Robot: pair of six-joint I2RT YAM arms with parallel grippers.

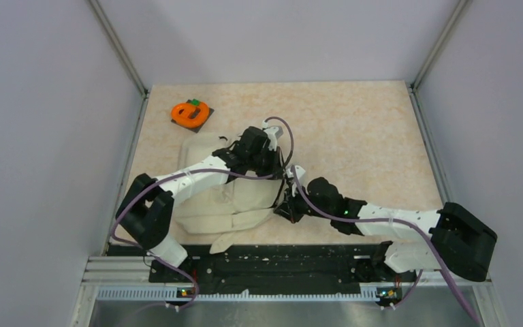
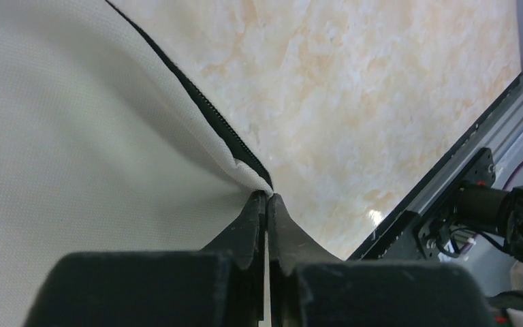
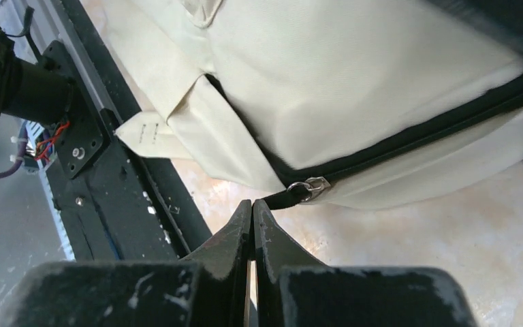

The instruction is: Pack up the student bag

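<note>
The cream cloth bag lies flat on the left half of the table, its right edge lined by a black zipper. At that edge my left gripper is shut, with a fold of the cloth pinched at its fingertips. Lower on the same side, the right gripper is shut on the end of a short black zipper pull, which hangs from a metal slider. The left arm covers part of the bag in the top view; whatever may be inside cannot be seen.
An orange ring-shaped object with a green part rests on a dark grey square at the back left. A cream strap of the bag reaches over the front table edge. The right and back table are otherwise clear.
</note>
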